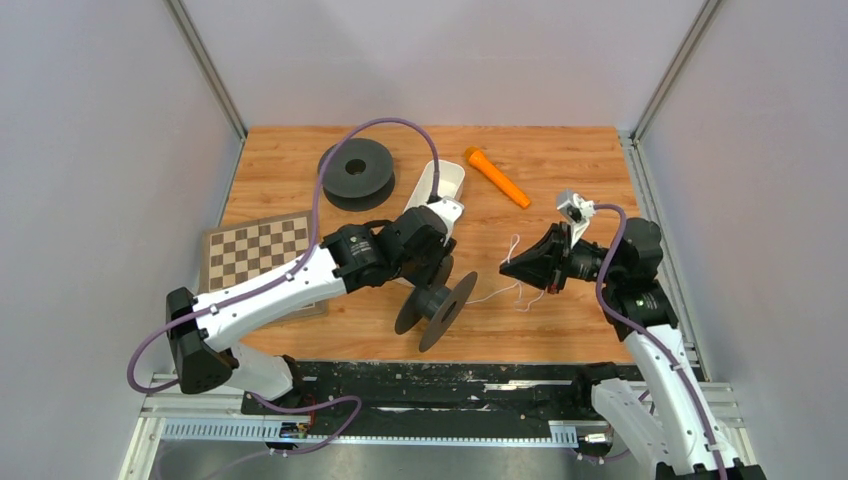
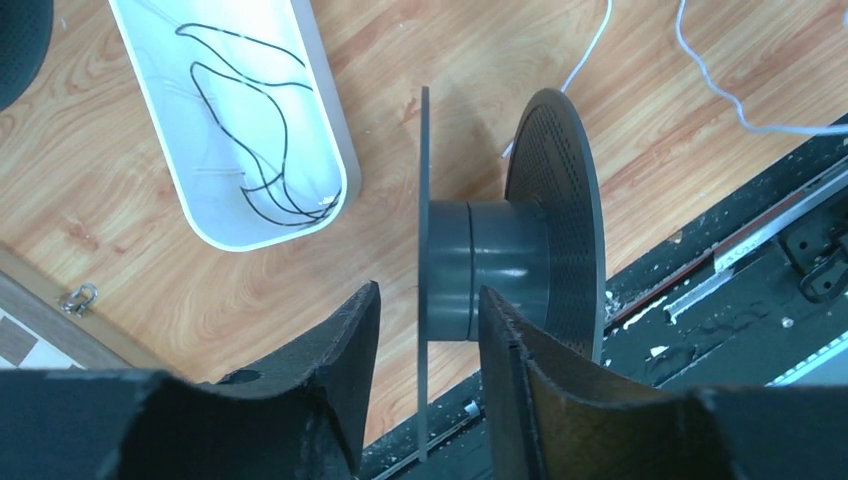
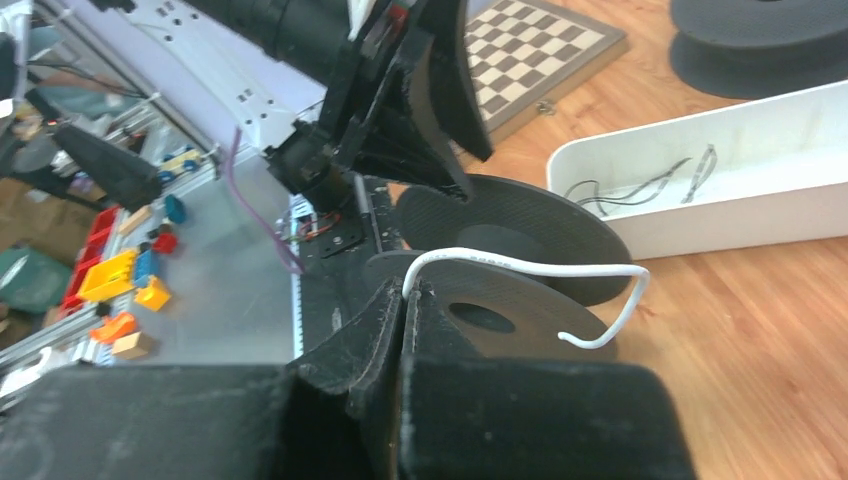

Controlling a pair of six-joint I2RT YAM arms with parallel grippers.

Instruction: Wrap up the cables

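Note:
A dark spool (image 1: 436, 303) stands on its flange rims near the table's front edge, with its bare hub (image 2: 510, 270) showing in the left wrist view. My left gripper is part open, one finger on each side of the spool's near flange; a gap shows beside the flange, and contact is hard to judge. To the right, my right gripper (image 1: 503, 268) is shut on a thin white cable. In the right wrist view the cable (image 3: 540, 268) rises from the fingertips and bends over in a hook above the spool. More of it trails on the table towards the spool.
Behind the spool is a white tray (image 2: 330, 110) with thin dark cables inside. Another dark spool (image 1: 357, 175) lies at the back left, near a chessboard (image 1: 258, 255). An orange tube (image 1: 498, 178) lies at the back. Bare table extends right of the orange tube.

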